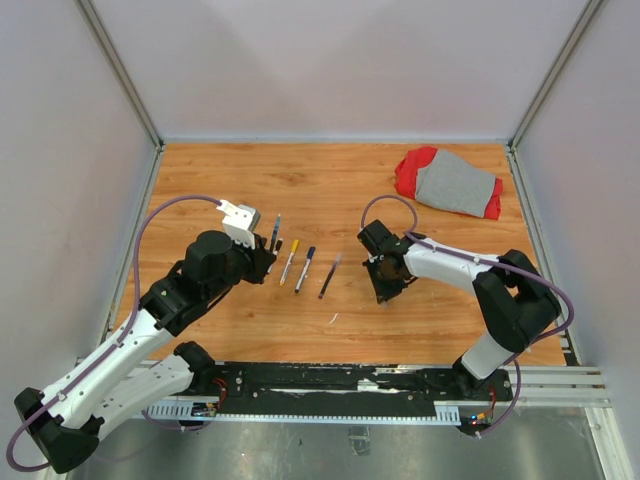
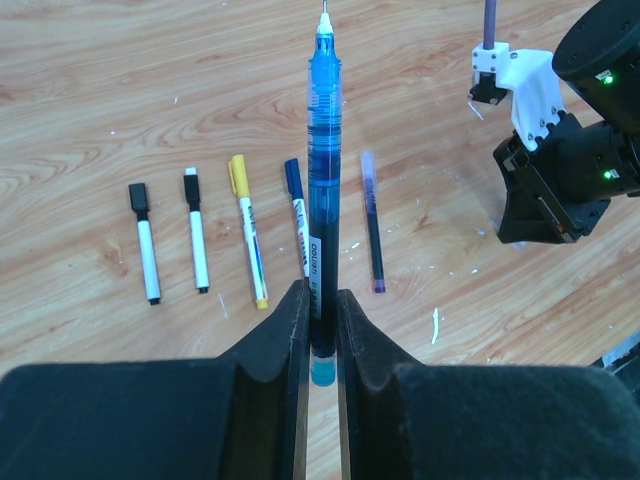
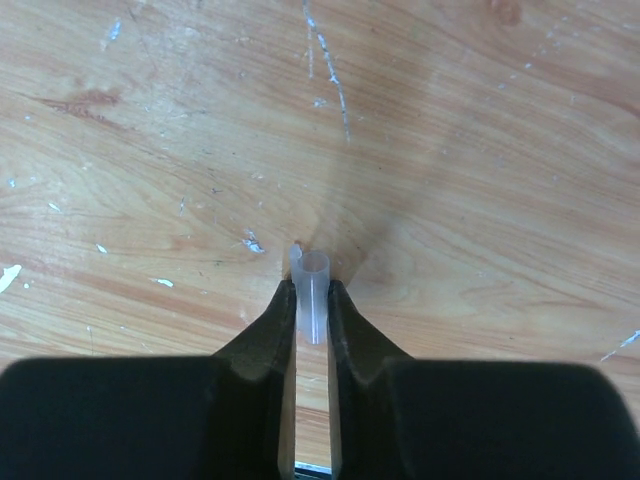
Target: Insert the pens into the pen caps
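Observation:
A blue pen (image 2: 324,180) with its white tip bare stands lengthwise in my left gripper, which is shut on its dark lower barrel. From above, that pen (image 1: 275,229) rises over the left part of the table. My right gripper is shut on a small clear pen cap (image 3: 314,275), low over the wood; its round open end faces up in the right wrist view. Pen and cap are well apart, with the right gripper (image 1: 382,300) near the table's middle right.
Several pens lie between the arms: a yellow-capped one (image 2: 248,230), a blue-capped one (image 2: 297,210), a dark one with a purple end (image 2: 374,230) and black-capped markers (image 2: 197,230). A grey and red cloth (image 1: 455,185) lies at the back right.

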